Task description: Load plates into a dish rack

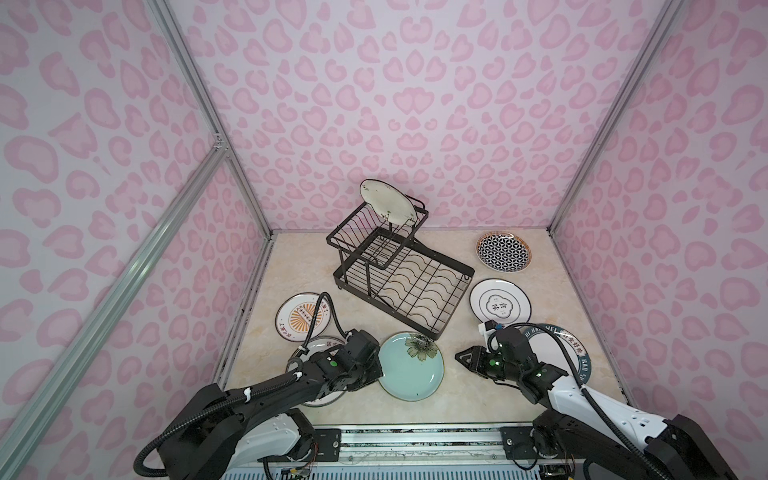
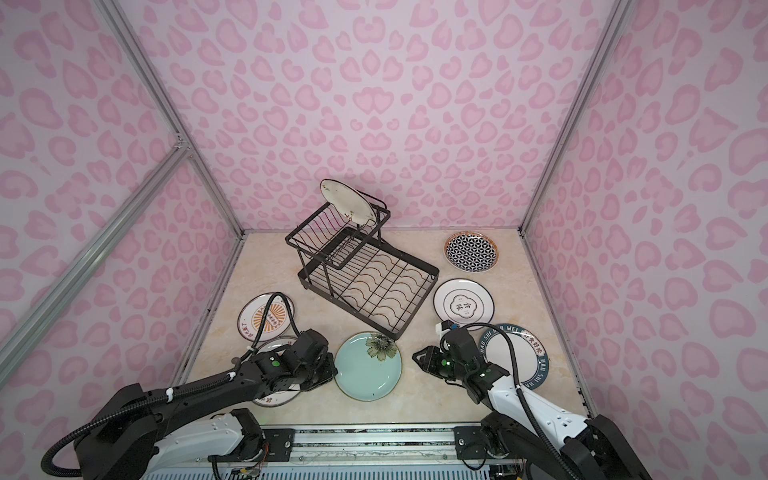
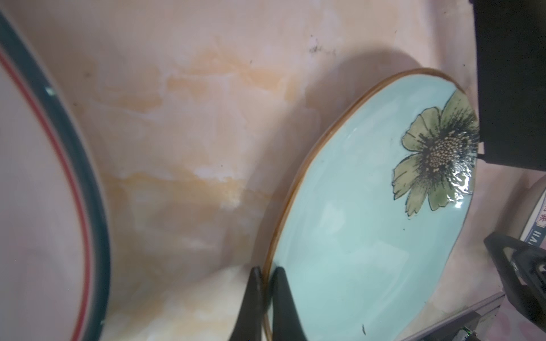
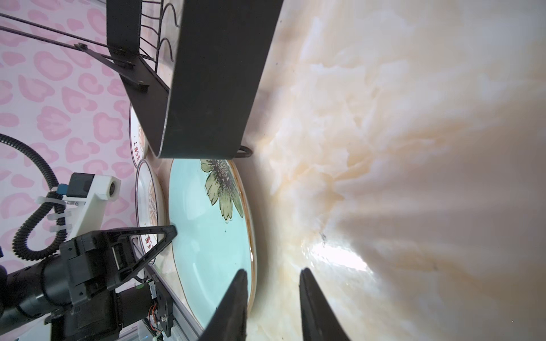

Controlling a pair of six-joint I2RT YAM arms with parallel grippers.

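The black two-tier dish rack (image 1: pixel 438 266) stands at the back centre, with a cream plate (image 1: pixel 385 198) upright in its top tier. A mint plate with a flower (image 1: pixel 408 372) lies in front of it. My left gripper is shut at this plate's left rim; whether the rim is between the fingertips is hard to tell in the left wrist view. My right gripper is open, to the right of the mint plate and apart from it, with nothing between its fingers.
More plates lie flat: an orange-patterned one (image 1: pixel 300 316) and another under my left arm at left; a patterned one (image 1: pixel 502 250), a white one (image 1: pixel 500 292) and a blue-rimmed one (image 2: pixel 524 360) at right. Bare table lies to the right and in front of the mint plate.
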